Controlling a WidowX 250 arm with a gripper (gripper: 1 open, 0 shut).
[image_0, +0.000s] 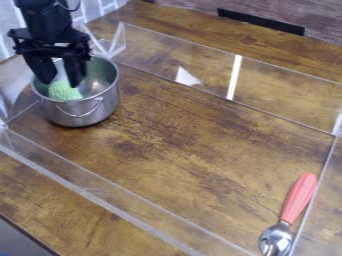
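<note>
A steel pot (87, 108) stands at the left of the camera view, with something pale green (63, 92) inside it. My black gripper (60, 72) is over the pot, its fingers reaching down into the opening at the green thing. The fingertips are small and partly hidden, so I cannot tell from the view how firmly they are closed on it.
A scoop with a red handle (298, 198) and metal head lies at the bottom right. Clear plastic edges run around the wooden table (187, 160). The middle and back right of the surface are clear.
</note>
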